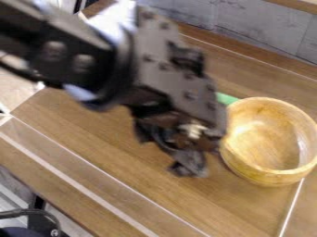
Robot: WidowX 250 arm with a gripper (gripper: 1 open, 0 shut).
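Note:
The black gripper (186, 162) hangs low over the wooden counter, blurred, just left of a wooden bowl (266, 162). Whether its fingers are open or shut cannot be made out. A green object (225, 98) lies behind the bowl, partly hidden by the arm. The bowl stands upright and looks empty.
The wooden counter (111, 185) is clear in front of the gripper. A grey tiled wall (247, 42) runs along the back. Cables and metal parts sit beyond the counter's edge at the lower left.

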